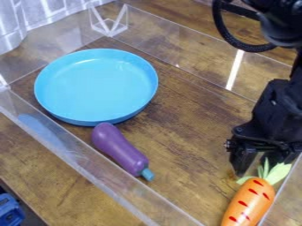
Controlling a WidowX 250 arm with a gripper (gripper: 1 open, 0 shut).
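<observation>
A black gripper [253, 154] is at the right, low over the wooden table, just behind a toy carrot [248, 203] with a pale green top and red marks. Its fingertips are by the carrot's leaves; whether they grip anything is unclear. A purple toy eggplant [116, 146] lies left of centre, in front of a blue plate [94, 62].
Clear plastic walls [48, 132] run around the work area, with a blue object [7, 212] outside at lower left. Bare wood [189, 106] fills the middle between the plate and the gripper.
</observation>
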